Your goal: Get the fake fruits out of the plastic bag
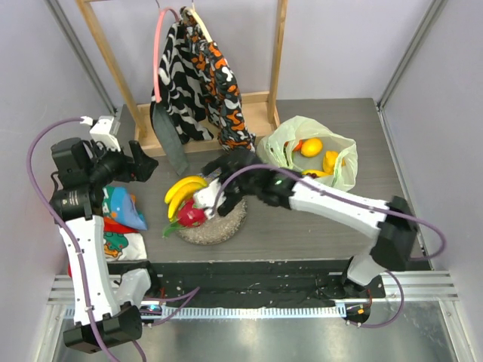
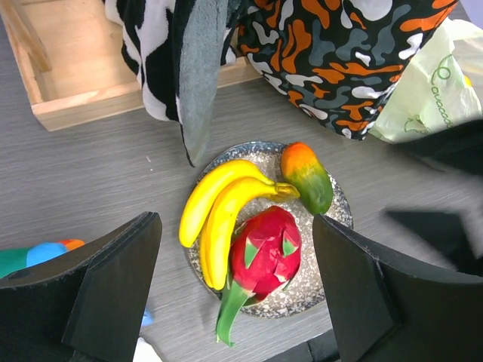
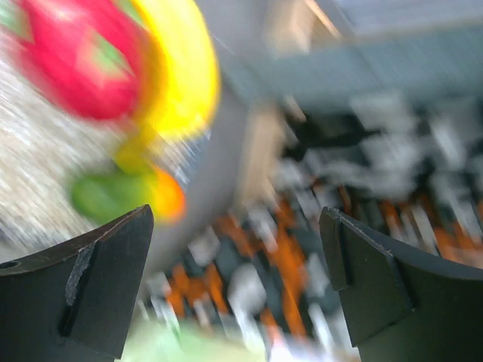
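Observation:
Two bananas (image 2: 221, 215), a red dragon fruit (image 2: 270, 253) and an orange-green papaya (image 2: 308, 177) lie on a round speckled plate (image 2: 298, 298). The pale green plastic bag (image 1: 347, 170) gapes at the right in the top view, with an orange fruit (image 1: 311, 147), a yellow fruit (image 1: 330, 161) and other pieces inside. Blurred by motion, my right gripper (image 1: 232, 158) is over the far right of the plate; its fingers (image 3: 98, 283) stand open with nothing between them. My left gripper (image 1: 143, 162) is open and empty, at the left over the table.
Patterned clothes (image 1: 219, 90) hang from a wooden rack (image 1: 256, 113) behind the plate, close to my right gripper. Folded colourful cloths (image 1: 124, 226) lie at the left. Bare table (image 1: 287, 234) shows between the plate and the bag.

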